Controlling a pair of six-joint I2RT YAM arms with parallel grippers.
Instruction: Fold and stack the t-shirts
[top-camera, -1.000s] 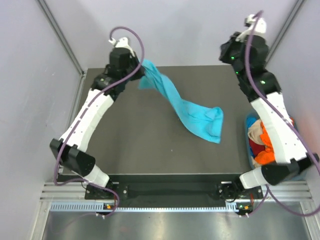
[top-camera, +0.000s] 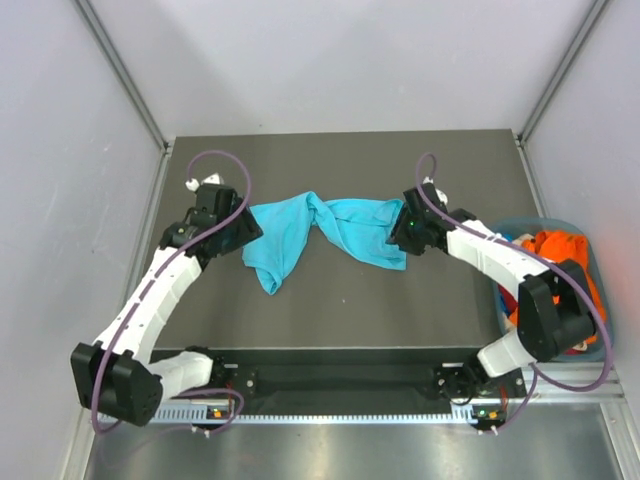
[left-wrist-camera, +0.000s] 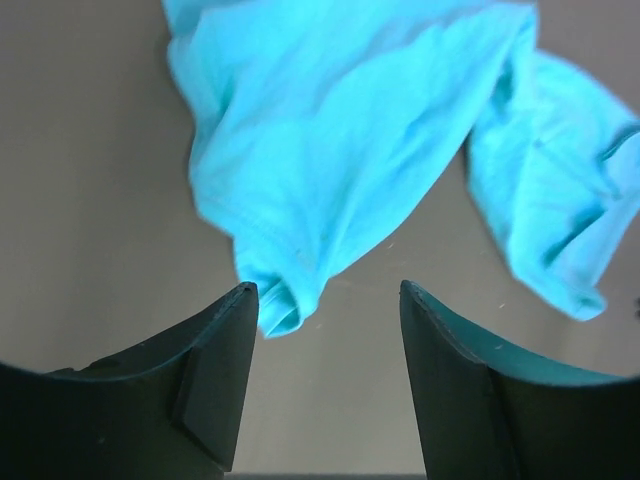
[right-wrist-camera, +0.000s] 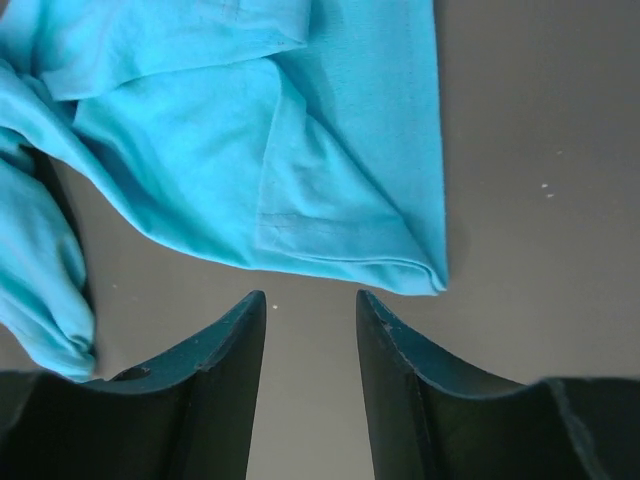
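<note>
A turquoise t-shirt (top-camera: 345, 228) lies crumpled and twisted across the middle of the grey table. Over its left end hangs my left gripper (top-camera: 250, 232), open; in the left wrist view a bunched part of the shirt (left-wrist-camera: 300, 150) lies beyond the spread fingers (left-wrist-camera: 225, 360), with bare table between them. At the shirt's right end my right gripper (top-camera: 400, 240) is open as well. From the right wrist, the cloth (right-wrist-camera: 230, 170) shows a folded-over corner ahead of the fingertips, and neither finger holds any of it.
A blue basket (top-camera: 515, 228) with orange, dark red and other clothes (top-camera: 560, 250) stands off the table's right side. The front part of the table (top-camera: 330, 315) is bare. White walls close in the sides and back.
My left gripper, which held the shirt's left end raised, has come down and left, letting the cloth drop. The right arm has swung down and left to the shirt's right end.
</note>
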